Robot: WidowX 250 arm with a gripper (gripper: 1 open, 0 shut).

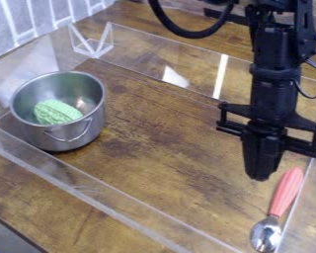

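Note:
My black gripper (263,158) points down over the wooden table on the right, its fingertips close together above the surface; whether anything is between them is hard to tell, though nothing shows. Just right of and below it lies a spoon with a pink handle (284,193) and a metal bowl end. On the left stands a steel pot (82,133) holding a green, textured item (54,111).
Clear plastic edging (134,208) runs around the work area. A clear plastic V-shaped piece (92,40) sits at the back left near a white slatted object. The middle of the wooden table (168,133) is bare.

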